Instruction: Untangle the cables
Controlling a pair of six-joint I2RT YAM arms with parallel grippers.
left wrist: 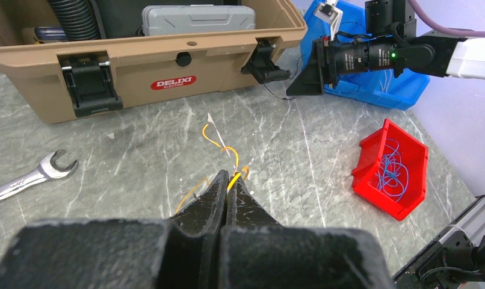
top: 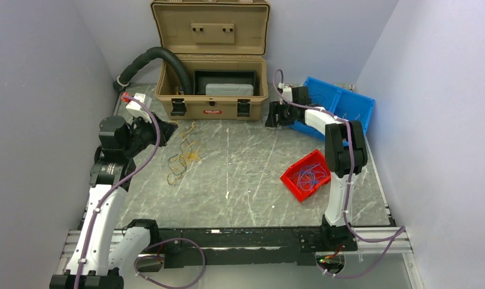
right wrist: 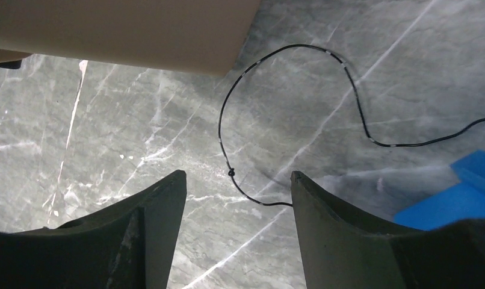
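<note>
In the left wrist view, my left gripper is shut on a yellow cable [left wrist: 230,149], which shows between the fingertips and curls out beyond them. More yellow cable [top: 193,156] lies tangled with a darker strand [top: 171,163] on the table, right of that gripper in the top view. My right gripper stands open between the tan case and the blue bin. A thin black cable [right wrist: 222,114] loops across the table there, with a small knot on it. Its near end passes behind the right finger [right wrist: 324,217]; nothing is gripped.
The open tan case [top: 228,108] stands at the back. A blue bin [top: 363,108] with cables is at back right, and a red bin [top: 286,177] holds blue cable. A wrench [left wrist: 38,174] lies at left. The table's centre is clear.
</note>
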